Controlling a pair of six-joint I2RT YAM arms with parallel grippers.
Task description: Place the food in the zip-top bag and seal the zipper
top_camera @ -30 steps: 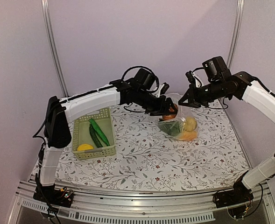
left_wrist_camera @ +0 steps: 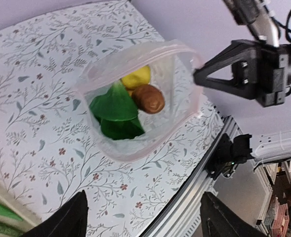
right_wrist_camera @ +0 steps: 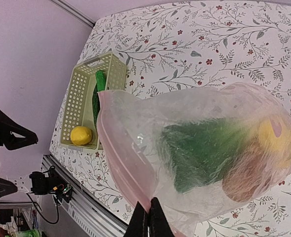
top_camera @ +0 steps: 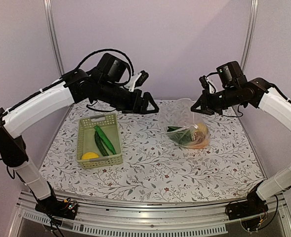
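The translucent zip bag [top_camera: 185,128] stands with its mouth up, holding green produce [left_wrist_camera: 115,111], a brown round item [left_wrist_camera: 150,98] and a yellow item [left_wrist_camera: 135,76]. My right gripper is shut on the bag's pink rim. My left gripper [top_camera: 147,101] is open above and left of the bag, nothing between its fingers. In the basket [top_camera: 83,138] at left lie cucumbers [top_camera: 105,138] and a yellow item [top_camera: 90,156].
The patterned table [top_camera: 155,177] is clear in front of the bag and between bag and basket. Walls close in at the back and both sides; a metal rail runs along the front.
My left gripper has drawn up and leftward out of the bag's mouth; the brown item it was at a second ago now lies inside the bag. The right arm is nearly unchanged.
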